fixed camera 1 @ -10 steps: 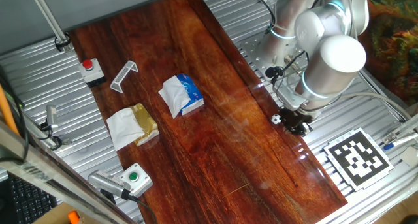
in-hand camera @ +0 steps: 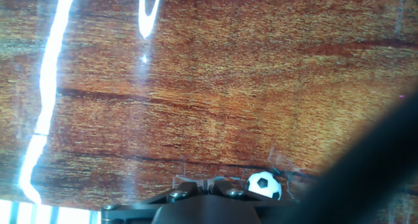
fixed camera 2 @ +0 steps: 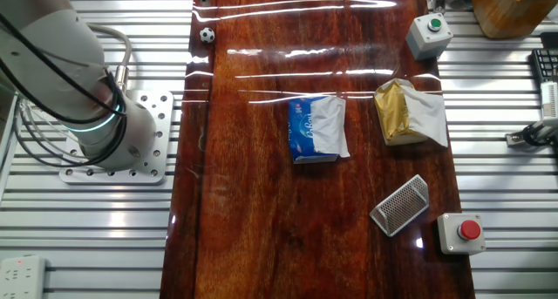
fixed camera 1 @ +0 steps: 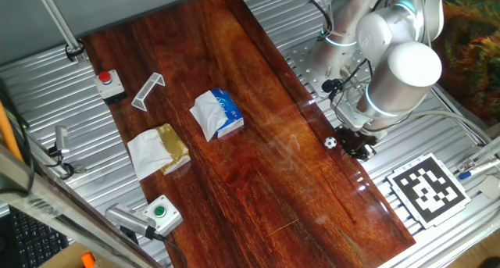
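A small black-and-white soccer ball (fixed camera 1: 330, 143) rests near the table edge on the robot's side. It also shows at the top left of exterior view 2 as a ball (fixed camera 2: 207, 35) and at the bottom of the wrist view as a ball (in-hand camera: 264, 185). My gripper points at the wood right beside the ball, its fingertips together and nothing visible between them. From exterior view 1 the dark gripper (fixed camera 1: 359, 149) appears just right of the ball; whether they touch cannot be made out.
Mid-table stands a blue tissue pack (fixed camera 1: 227, 114), with a gold tissue pack (fixed camera 1: 173, 145) farther across. A white grater-like piece (fixed camera 2: 403, 205), a red-button box (fixed camera 2: 461, 234) and a green-button box (fixed camera 2: 429, 36) line the far side. A marker board (fixed camera 1: 428, 190) lies off the table.
The arm and gripper have shifted slightly to the right in exterior view 1. The ball and the other objects stay where they were.
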